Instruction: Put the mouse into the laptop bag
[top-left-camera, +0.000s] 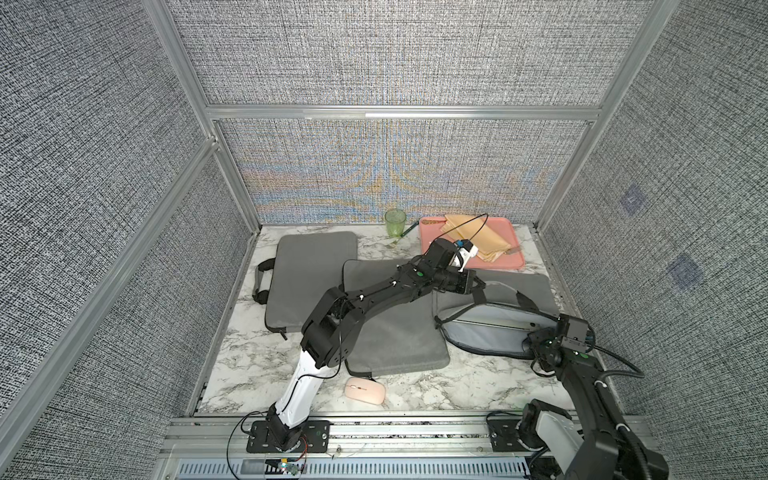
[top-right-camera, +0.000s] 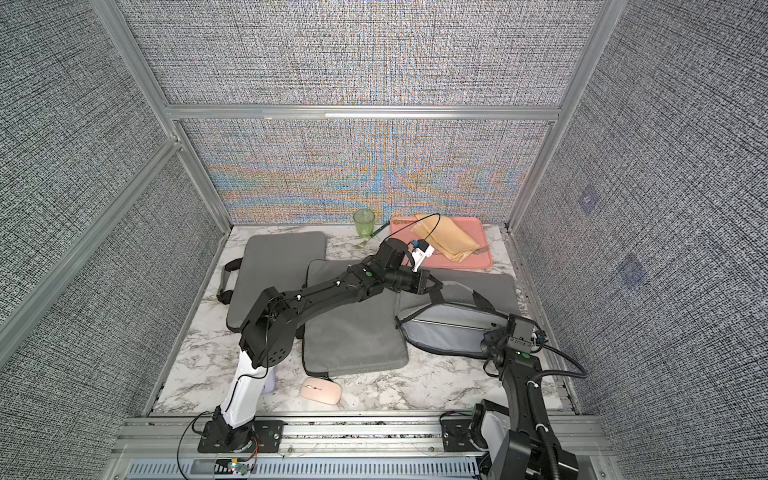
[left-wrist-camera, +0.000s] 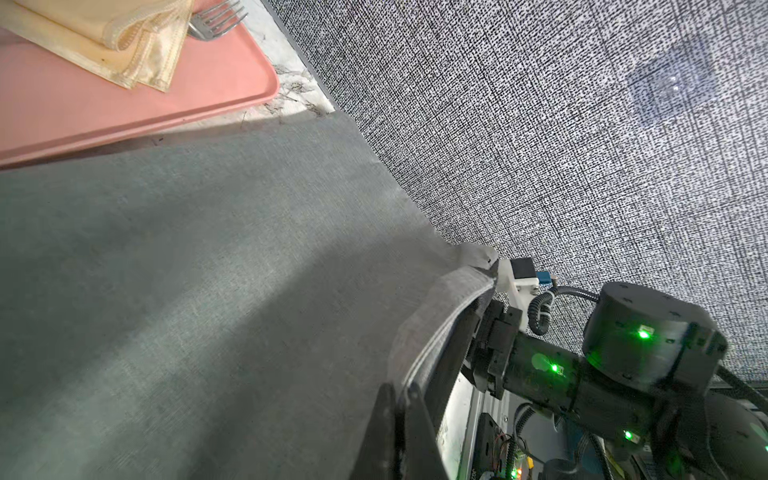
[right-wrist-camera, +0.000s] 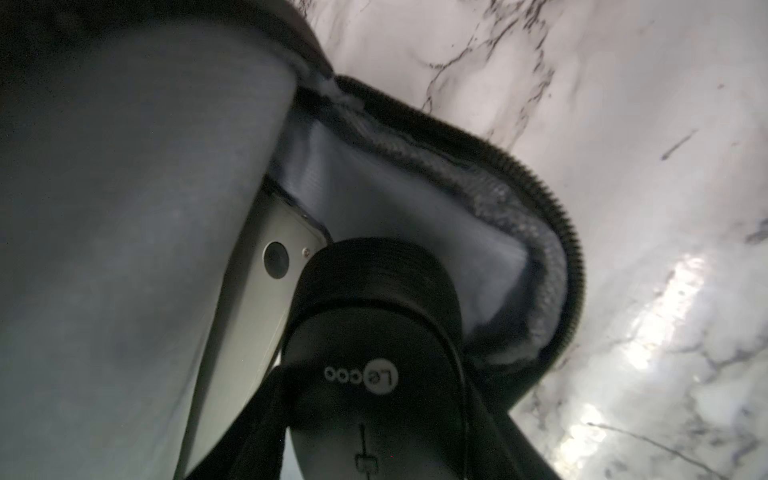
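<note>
A black mouse (right-wrist-camera: 372, 400) marked Lecoo is pinched between the fingers of my right gripper. It sits over the open mouth of the grey laptop bag (right-wrist-camera: 480, 248), near one rounded end, its front end overlapping the lining. In the top left view the right gripper (top-left-camera: 540, 345) is at the bag's right end. My left gripper is shut on the bag's upper edge (left-wrist-camera: 436, 320) and holds the bag (top-left-camera: 480, 337) gaping. A silver laptop (right-wrist-camera: 248, 320) lies inside. The mouse's underside is hidden.
A pink mouse (top-left-camera: 365, 390) lies near the front edge. Two other grey bags (top-left-camera: 310, 272) fill the left and middle. At the back are a green cup (top-left-camera: 395, 222) and a pink tray (top-left-camera: 433, 253) with cloth. The right wall stands close.
</note>
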